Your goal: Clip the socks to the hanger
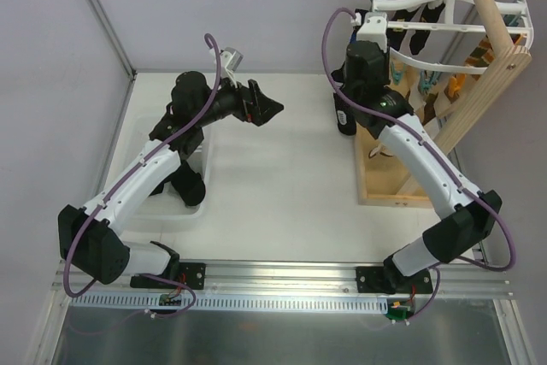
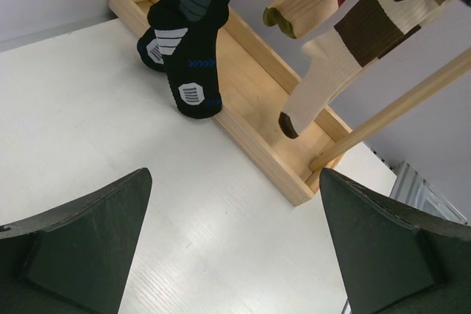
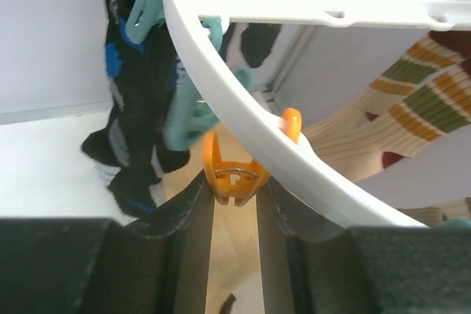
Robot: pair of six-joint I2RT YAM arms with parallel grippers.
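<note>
The round white hanger (image 1: 432, 66) stands at the upper right, socks clipped around it. In the right wrist view, my right gripper is shut on an orange clip (image 3: 234, 173) at the hanger's white rim (image 3: 257, 148). No sock shows in that clip. Black socks hang from teal clips just left of it, and their toes (image 2: 195, 86) appear in the left wrist view. My left gripper is open and empty, over the table's middle. Dark socks (image 1: 186, 184) lie in the white bin (image 1: 162, 214) at the left, below the left arm.
Beneath the hanger is its wooden base (image 1: 389, 200), with a slanted wooden post (image 1: 487, 96) at the right. Striped socks (image 3: 416, 112) hang on the hanger's far right. Bare white table (image 1: 278, 185) lies between the bin and the base.
</note>
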